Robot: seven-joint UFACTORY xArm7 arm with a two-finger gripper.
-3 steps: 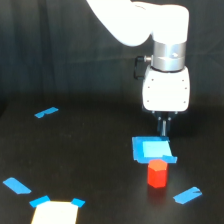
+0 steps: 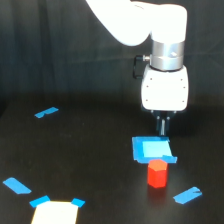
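A red block (image 2: 157, 174) stands on the dark table, just in front of a pale square (image 2: 156, 149) framed with blue tape (image 2: 139, 156). Behind that square, the white arm points down, and its dark gripper (image 2: 163, 125) hangs close to the square's far edge. The fingers are small and dark against the background, so their opening is unclear. No object can be made out between them. The block is apart from the gripper, nearer the camera.
A pale square (image 2: 55, 214) with blue tape at its corners lies at the bottom left, partly cut off. Loose blue tape strips mark the table at the left (image 2: 17, 186), far left and right (image 2: 187, 195). The table's middle is clear.
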